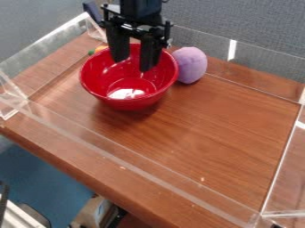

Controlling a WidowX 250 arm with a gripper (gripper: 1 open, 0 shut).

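A red bowl (128,93) rests on the wooden table at the back left of the camera view. My black gripper (134,53) is over it, pointing down, its two fingers apart and reaching to the level of the bowl's rim. I see nothing held between them. A purple round object (191,64) sits behind the bowl to the right, touching or very close to it. A small yellow-green item (95,51) is partly hidden behind the bowl's back left.
Clear plastic walls (242,52) border the wooden table (202,151). The middle and right front of the table are bare. The floor and some objects show below at the lower left.
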